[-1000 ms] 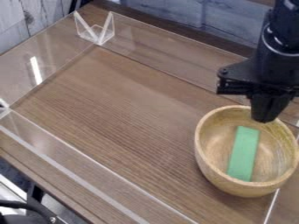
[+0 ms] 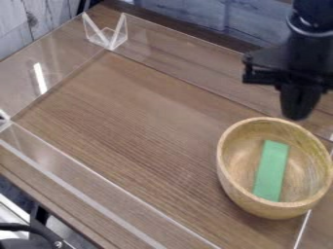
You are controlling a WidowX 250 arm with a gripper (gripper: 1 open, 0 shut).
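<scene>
A wooden bowl (image 2: 237, 170) rests at the lower right of the table, with a light green rectangular block (image 2: 271, 167) lying inside it. My dark gripper (image 2: 278, 89) hangs above and behind the bowl at the upper right, pointing down. Whether its fingers are open or shut is hard to make out in this view, and I see nothing held beneath them.
The wooden table (image 2: 124, 117) is bare across its middle and left. A clear V-shaped plastic piece (image 2: 107, 31) stands at the back left near the edge. Cables and dark parts lie beyond the table's edges.
The gripper has risen somewhat above the bowl, uncovering more of the table behind it. The bowl and green block look the same as before.
</scene>
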